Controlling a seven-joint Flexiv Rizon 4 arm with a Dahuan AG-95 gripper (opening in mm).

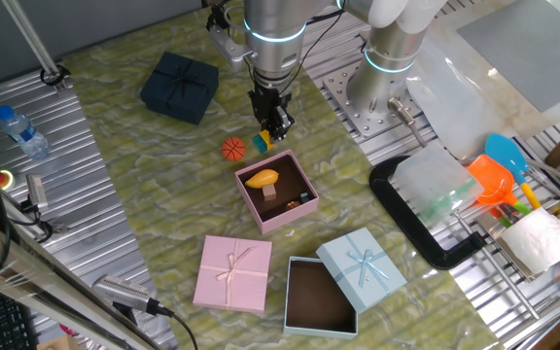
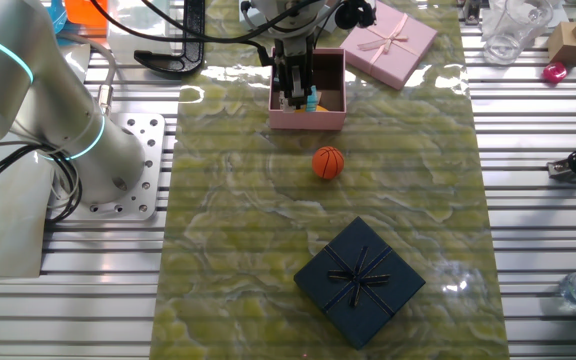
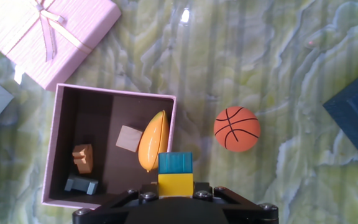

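Observation:
A small block, teal at one end and yellow at the other (image 3: 175, 163), is pinched in my gripper, whose fingers close on its yellow side. In exterior view 1 the gripper (image 1: 274, 134) hangs just behind the open pink box (image 1: 242, 201), holding the block above table level. Inside that box lie a yellow-orange fruit (image 3: 153, 142), a pale wooden cube (image 3: 129, 138), a brown wooden piece (image 3: 83, 158) and a dark grey piece (image 3: 81, 185). An orange toy basketball (image 3: 237, 129) rests on the table outside the box.
The pink lid (image 1: 232, 274) lies flat near the pink box. An open pale-blue box (image 1: 321, 298) has its lid (image 1: 362, 269) leaning over one edge. A closed dark-blue gift box (image 1: 180, 87) sits at the far left. Bare green marbled cloth (image 1: 144, 194) spreads to the left of the open pink box.

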